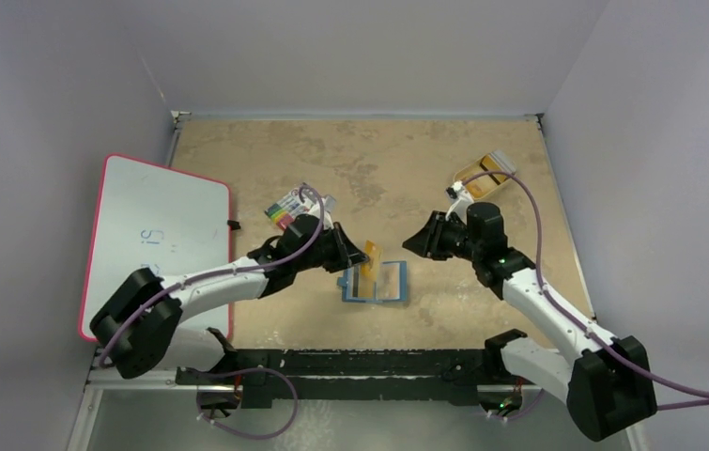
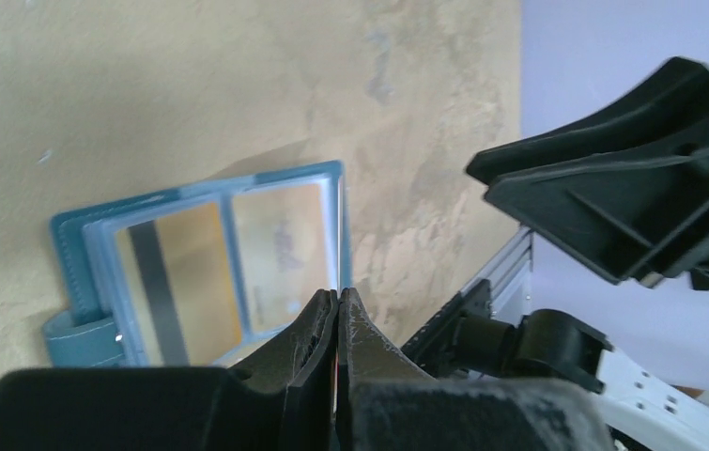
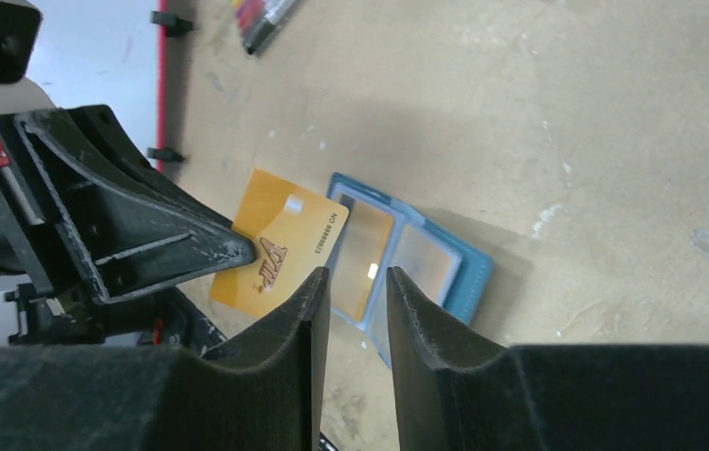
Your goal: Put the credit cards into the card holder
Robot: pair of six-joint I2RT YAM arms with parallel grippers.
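A yellow card (image 1: 371, 254) is gripped by one end in my left gripper (image 1: 362, 260), tilted over the blue card holder (image 1: 393, 282). The right wrist view shows the card's broad face (image 3: 280, 249); from the left wrist it is nearly edge-on, a thin line above the shut fingertips. The open holder (image 2: 280, 240) lies flat, with a black-striped yellow card (image 2: 195, 272) in one clear pocket; the other pocket looks empty. To the right, my right gripper is open with nothing between its fingers.
A box of more cards (image 1: 485, 176) stands at the back right. Behind the left arm lies a colourful pack (image 1: 285, 209), partly hidden. A whiteboard (image 1: 148, 235) covers the left side. The table's back middle (image 1: 360, 150) is clear.
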